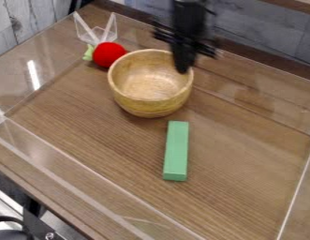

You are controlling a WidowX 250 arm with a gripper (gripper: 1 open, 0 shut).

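A wooden bowl sits in the upper middle of the table. A red object with a green top lies just to its upper left, beside a translucent shape. The black gripper is at the top, just above and right of the bowl, blurred; its fingers are too unclear to make out. A green bar lies upright in the frame below the bowl.
The wooden table is clear on the right and lower left. A raised edge runs along the back.
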